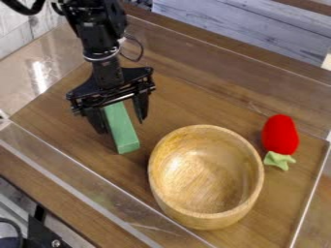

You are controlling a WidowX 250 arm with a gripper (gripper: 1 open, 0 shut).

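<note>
My black gripper [111,105] is open at the left-centre of the view, its fingers spread low around a green rectangular block [122,136] lying on the wooden table. A large pale wooden bowl [204,201] sits to the right of the block, empty. A red rounded object [280,133] with a pale green leafy piece [278,160] lies at the right, behind the bowl.
The wooden table [207,82] has clear room behind the bowl and gripper. A metal rail [77,178] runs along the near left edge. A pale wooden wall stands at the back.
</note>
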